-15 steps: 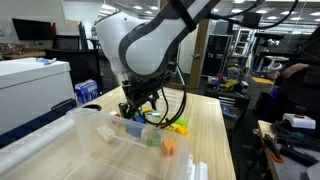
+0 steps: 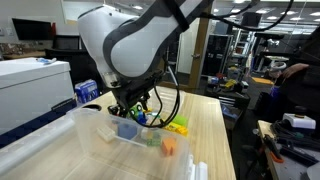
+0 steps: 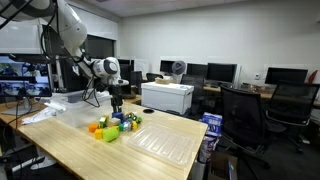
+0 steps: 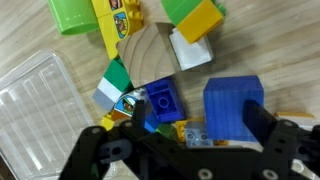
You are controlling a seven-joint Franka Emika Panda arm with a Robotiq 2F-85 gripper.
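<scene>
My gripper hangs over the pile of blocks with its dark fingers (image 4: pixel 120 145) wide apart in the wrist view. Below and between them show a small blue brick (image 4: pixel 164 101) and, to the right, a larger blue block (image 4: pixel 233 105). A natural wood block (image 4: pixel 147 53) lies beyond, touching a white piece (image 4: pixel 191 49). At the top are a green-and-yellow block (image 4: pixel 196 15), a green cylinder (image 4: pixel 75 14) and a yellow brick (image 4: pixel 118 25). In exterior view 1 the gripper is partly hidden behind the clear bin (image 2: pixel 130 150).
The clear bin's wall (image 4: pixel 40 110) stands at the left in the wrist view. In exterior view 2, a clear tray (image 3: pixel 163 143) lies flat on the table near the loose blocks (image 3: pixel 108 130). Bare table (image 3: pixel 100 153) shows at the front.
Across the last second the arm has shifted slightly in exterior view 1, with the wrist a little farther left. The bin has stayed put.
</scene>
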